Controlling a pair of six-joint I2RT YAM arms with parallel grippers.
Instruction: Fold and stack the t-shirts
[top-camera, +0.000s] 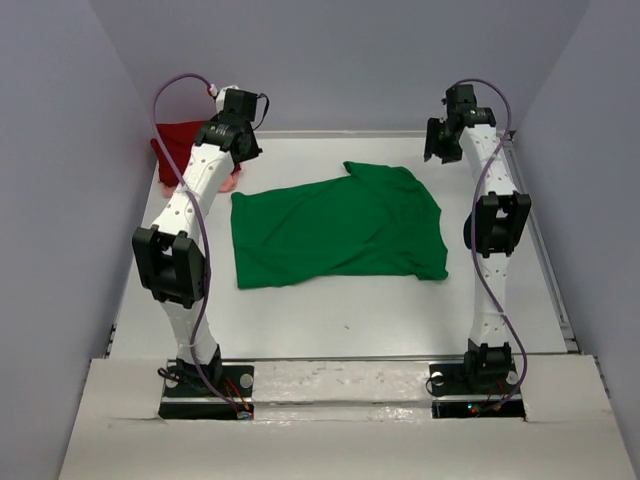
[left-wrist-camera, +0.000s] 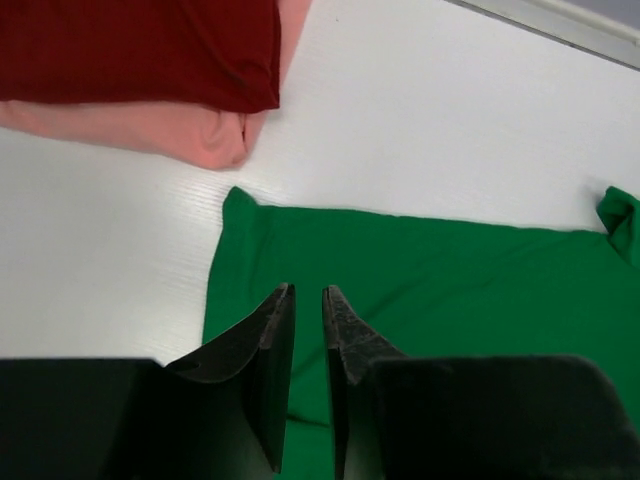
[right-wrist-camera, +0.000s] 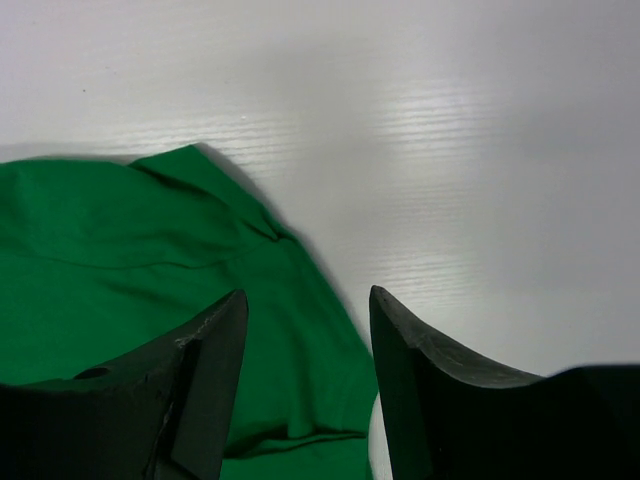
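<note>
The green t-shirt lies spread on the table, its edges uneven and a sleeve part folded near the back. My left gripper hovers above the table behind the shirt's left end. In the left wrist view its fingers stand a little apart, with nothing held between them. My right gripper is over the table behind the shirt's right end, wide open and empty. The shirt's corner shows beyond its fingers. A folded dark red shirt rests on a folded pink one at the back left.
White table is bare in front of the green shirt and along its right side. A raised rail runs along the back edge. My left arm partly covers the folded pile in the top view.
</note>
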